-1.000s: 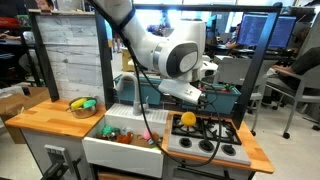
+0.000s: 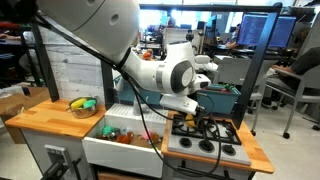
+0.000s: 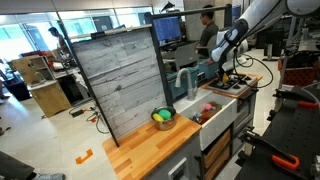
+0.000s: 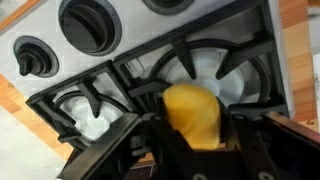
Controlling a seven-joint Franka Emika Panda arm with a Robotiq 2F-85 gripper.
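Observation:
A rounded yellow-orange object (image 4: 193, 115) shows in the wrist view, in front of a burner on the gas stove (image 4: 125, 45). My gripper reaches in from the bottom of that view, its dark fingers around the object's lower part. Whether the fingers press on it is not clear. In exterior view 1 the gripper (image 2: 187, 118) is low over the back left of the stove (image 2: 222, 147), and the object is mostly hidden behind it. Exterior view 2 shows the arm over the stove (image 3: 222, 84) at the far end, too small for detail.
Left of the stove lies an open sink (image 2: 125, 130) with several colourful items in it and a grey tap (image 2: 122, 88). A metal pot of toy food (image 2: 83, 106) stands on the wooden counter (image 2: 50, 118). Black knobs (image 4: 88, 22) line the stove's edge.
The white arm has come down and its wrist has swung lower over the stove. The orange object, plainly visible a second ago, is now mostly covered by the gripper.

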